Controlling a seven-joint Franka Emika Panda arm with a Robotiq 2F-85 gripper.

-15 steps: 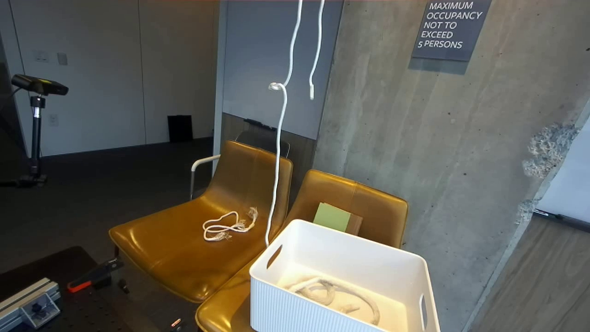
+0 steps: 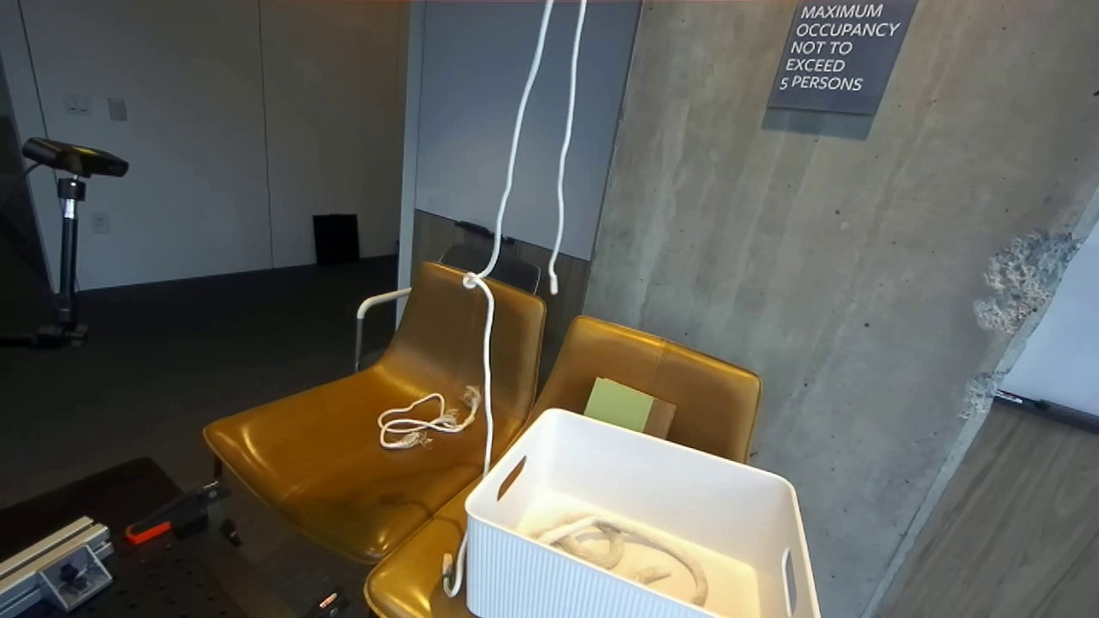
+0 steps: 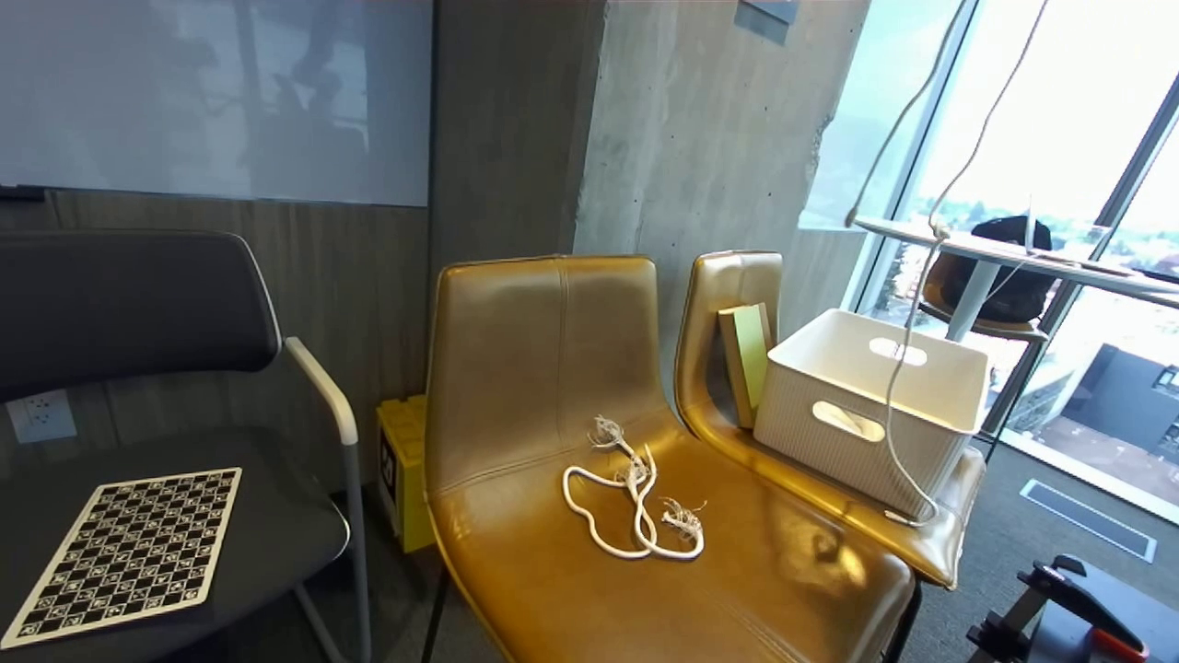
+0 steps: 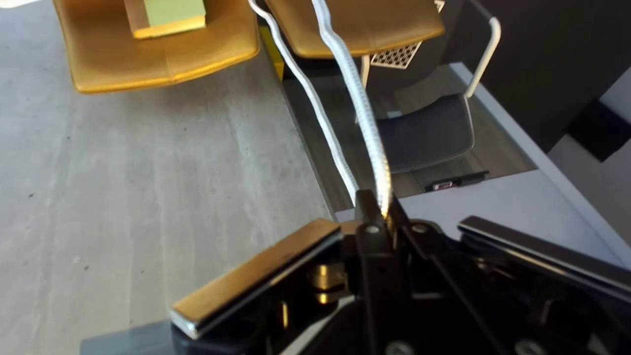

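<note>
In the wrist view my gripper is shut at its tips, and a white rope [image 4: 364, 112] runs into them. A second strand of white rope passes behind one finger [image 4: 367, 210]. From above the frame in exterior view 1, the white rope [image 2: 507, 185] hangs in two strands. The shorter one ends free in the air; the longer has a knot [image 2: 474, 280] partway down. Its lower end [image 2: 451, 577] rests on the chair beside the white box [image 2: 515, 561]. The gripper is outside both exterior views.
Inside the white box lie pieces of rope [image 2: 582, 527]. A frayed loose rope [image 3: 647, 541] lies on the neighbouring brown chair [image 3: 531, 376]. A green book [image 3: 752, 348] leans on the chair back behind the box. A concrete wall [image 2: 824, 268] stands behind.
Both hanging strands and the knot have moved down and slightly left. The long strand's lower end now shows at the chair's front, left of the box. The box and the loose rope have not moved.
</note>
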